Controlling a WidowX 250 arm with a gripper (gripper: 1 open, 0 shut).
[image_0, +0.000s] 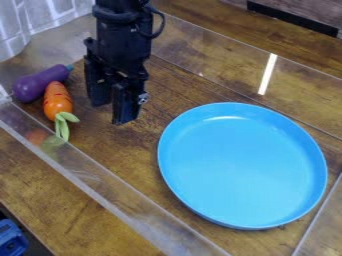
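Observation:
The black gripper (115, 98) hangs over the wooden surface at the upper middle, its fingers pointing down and apart with nothing visible between them. It is to the right of an orange toy carrot (56, 102) with green leaves, and of a purple toy eggplant (35, 84) lying behind the carrot. A large round blue plate (242, 161) fills the right side, below and right of the gripper.
Clear walls (80, 186) border the work area. Wooden surface is free between carrot and plate and at the upper right. A blue object (8, 238) sits at the lower left corner outside the wall.

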